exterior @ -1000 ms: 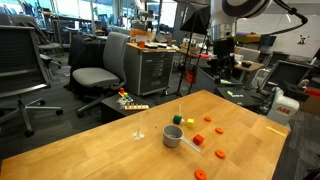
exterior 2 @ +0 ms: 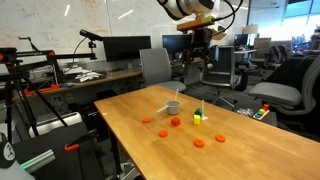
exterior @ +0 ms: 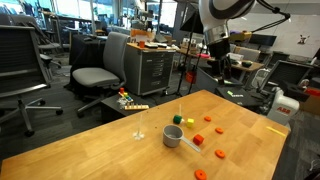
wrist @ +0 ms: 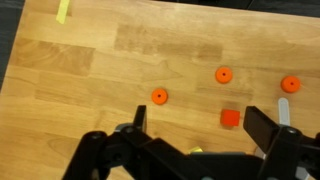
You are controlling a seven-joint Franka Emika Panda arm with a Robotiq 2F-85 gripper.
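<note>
My gripper is open in the wrist view, with its dark fingers (wrist: 140, 117) spread and nothing held between them. It hangs high over the table, clear of every object. A red block (wrist: 230, 118) lies below, towards the right-hand finger. Three orange-red discs show in that view: one left of centre (wrist: 160, 96), another above the block (wrist: 224, 75) and a third near the right edge (wrist: 291, 84). Exterior view 1 has a grey metal mug (exterior: 172, 136) beside the red block (exterior: 198, 140), with a yellow block (exterior: 190, 123) and a green block (exterior: 177, 119) behind.
A pale, thin utensil (wrist: 283, 110) lies at the right of the wrist view. Yellow tape (wrist: 63, 11) marks the table near one edge. The wooden table's (exterior: 80, 155) left part is mostly bare; office chairs (exterior: 98, 75) stand beyond it.
The arm has shifted slightly to the left in exterior view 1. Objects on the table stay where they were.
</note>
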